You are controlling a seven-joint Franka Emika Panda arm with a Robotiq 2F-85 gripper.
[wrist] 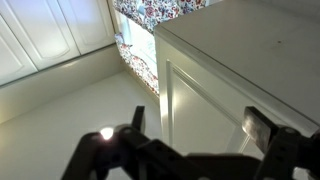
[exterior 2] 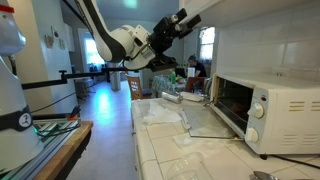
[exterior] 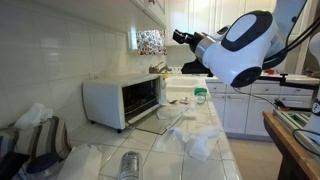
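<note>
My gripper (exterior: 179, 38) is raised high above the counter, near the level of the upper cabinets, and far from anything lying below. In the wrist view the gripper is open, its dark fingers wide apart at left and right with nothing between them. Beyond them shows a white cabinet (wrist: 205, 108). Exterior view 2 has the gripper (exterior 2: 184, 22) near the top, above the counter. No object is held.
A white toaster oven (exterior: 122, 98) stands against the tiled wall. Crumpled white plastic (exterior: 200, 145) lies on the counter, with a green-lidded container (exterior: 200, 94) farther back. A clear plastic bottle lies on its side at the front. The upper cabinets (exterior: 150, 8) hang close by.
</note>
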